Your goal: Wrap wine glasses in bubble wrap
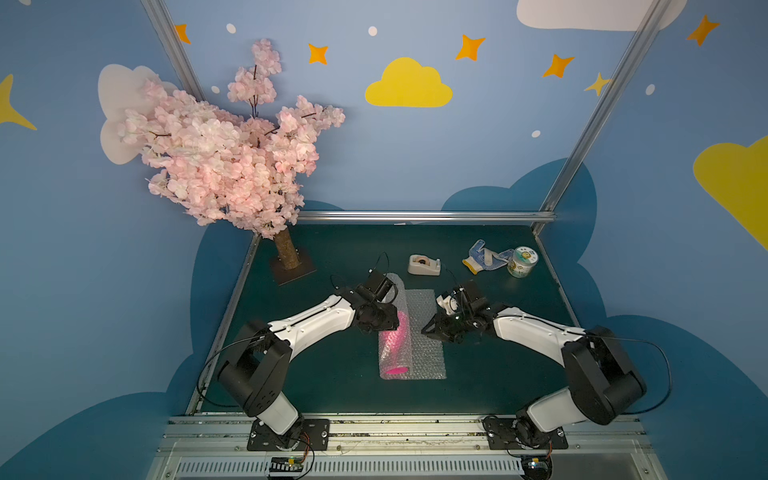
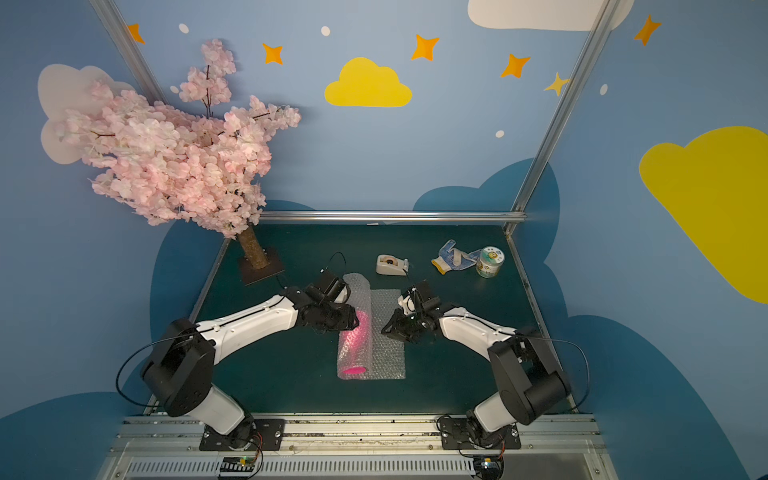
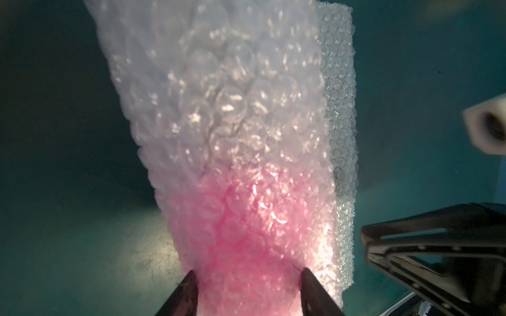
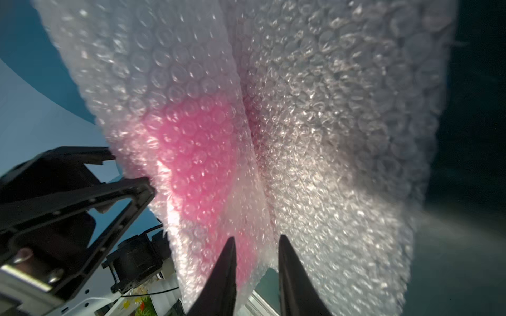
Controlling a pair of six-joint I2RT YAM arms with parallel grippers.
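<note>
A pink wine glass (image 1: 393, 342) lies inside a folded layer of bubble wrap (image 1: 388, 364), its pink showing through the bubbles. My left gripper is closed across the wrapped pink part, one finger (image 3: 185, 296) on either side. From the folded layer's right side a loose flap of the wrap (image 4: 342, 158) spreads flat on the table. Above that flap is my right gripper, part open, its narrow gap showing no object gripped. In the top left view the right gripper's tips (image 1: 429, 328) are near the flap's right half.
A tape dispenser (image 1: 424, 265) stands behind the wrap. Farther right are a blue and yellow cloth-like item (image 1: 485, 257) and a round tub (image 1: 522, 261). The blossom tree's base (image 1: 293, 268) occupies the back left. Table space in front is clear.
</note>
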